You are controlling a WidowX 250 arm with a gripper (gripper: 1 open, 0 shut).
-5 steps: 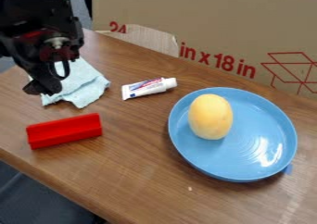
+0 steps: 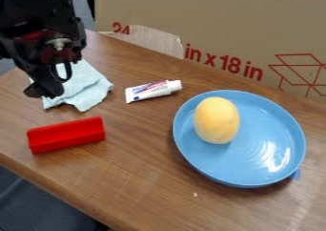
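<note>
My dark gripper (image 2: 49, 68) hangs at the upper left, above the left part of a pale blue folded cloth (image 2: 79, 88); its fingers are dark and partly hard to make out. A red box (image 2: 65, 134) lies in front of the cloth. A white toothpaste tube (image 2: 152, 90) lies to the right of the cloth. On the right, a yellow oval object (image 2: 215, 119) rests on a blue plate (image 2: 254, 167).
A large cardboard box (image 2: 216, 20) stands along the back of the wooden table (image 2: 152, 187). The table's edge runs along the lower left. The middle and front of the table are clear.
</note>
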